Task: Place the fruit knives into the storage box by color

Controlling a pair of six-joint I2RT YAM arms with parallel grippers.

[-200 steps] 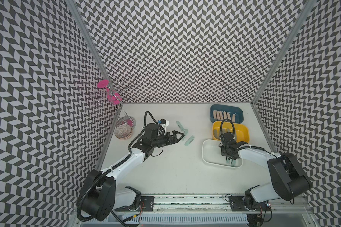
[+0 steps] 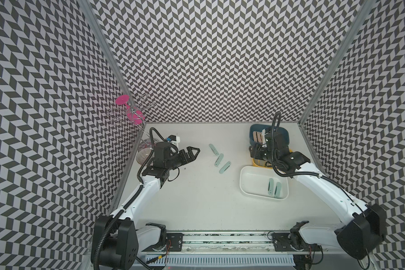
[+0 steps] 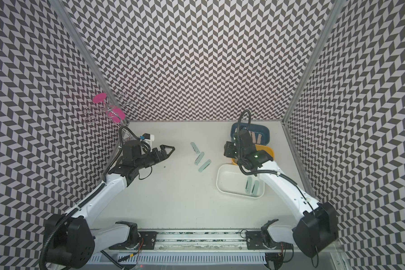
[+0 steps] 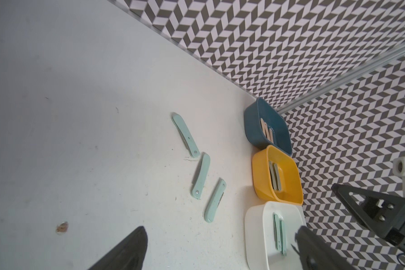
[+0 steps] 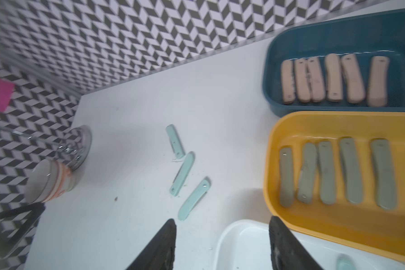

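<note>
Three mint knives lie on the mid table: upper (image 4: pixel 184 135), middle (image 4: pixel 201 175), lower (image 4: pixel 215 200). The white box (image 3: pixel 231 180) holds two mint knives (image 4: pixel 277 231). The yellow box (image 5: pixel 270 171) holds several grey-green knives (image 5: pixel 326 171); the blue box (image 5: pixel 274 90) several pink ones (image 5: pixel 315 78). My left gripper (image 2: pixel 190 155) hangs open left of the loose knives, empty. My right gripper is raised over the boxes, fingers apart, nothing seen between them.
A pink metal stand (image 2: pixel 135 114) with a glass bowl (image 2: pixel 141 155) stands at the left wall. The front middle of the table is clear.
My right arm has risen and moved back from the white box toward the yellow and blue boxes. My left arm has moved left, away from the loose knives.
</note>
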